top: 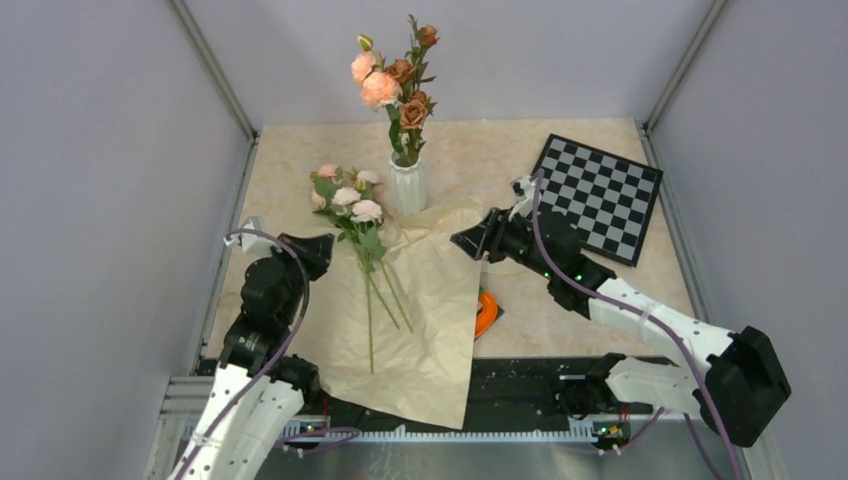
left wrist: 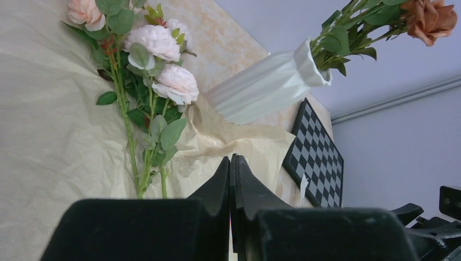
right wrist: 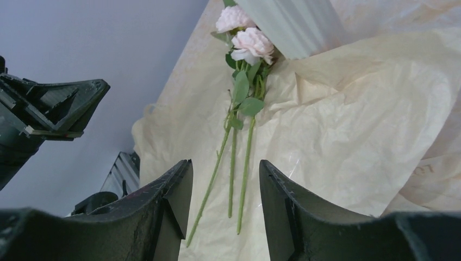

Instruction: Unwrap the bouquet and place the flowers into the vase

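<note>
A white vase [top: 408, 186] stands upright at the back of the table, holding peach and brown flowers [top: 400, 85]. In front and to its left, pale pink flowers [top: 352, 200] lie in a bunch. Their green stems [right wrist: 232, 179] run forward over brown paper, three of them visible in the right wrist view. My left gripper is shut, left of the stems in the top view, with no flower showing between its fingers. Right of the stems, my right gripper has its fingers apart and holds nothing.
Brown paper [top: 425, 370] covers the middle of the table. At the right back lies a checkered board [top: 600, 195]. An orange ring-shaped object [top: 486, 312] sits by the paper's right edge. Bare tabletop shows between vase and board.
</note>
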